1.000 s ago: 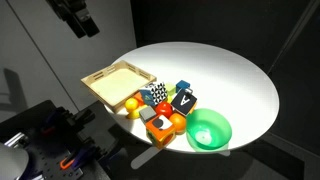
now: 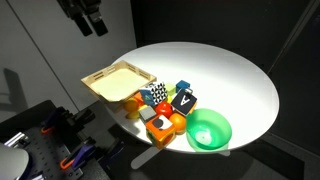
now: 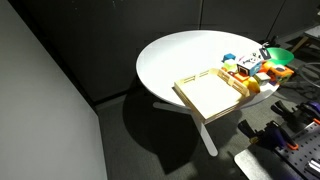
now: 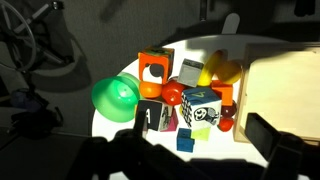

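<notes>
My gripper [image 2: 93, 28] hangs in the air at the upper left of the first exterior view, well above the table. In the wrist view the black fingers [image 4: 265, 137] stand wide apart, with nothing held between them. Below lies a cluster of toys: a black-and-white patterned cube [image 4: 201, 108], an orange block [image 4: 154, 68], a grey block [image 4: 190, 72], a dark-faced block [image 4: 154, 115] and a blue cube [image 4: 185, 141]. Round red and orange pieces lie among them. A green bowl [image 2: 209, 130] sits at the cluster's right in the first exterior view.
A shallow, light wooden tray [image 3: 208, 95] stands empty beside the toys. The round white table [image 2: 222, 68] is clear behind the cluster. Tray, toys and bowl all lie near one edge of the table.
My gripper has shifted slightly to the right in the first exterior view, still high up. The toys, tray and bowl have stayed in place.
</notes>
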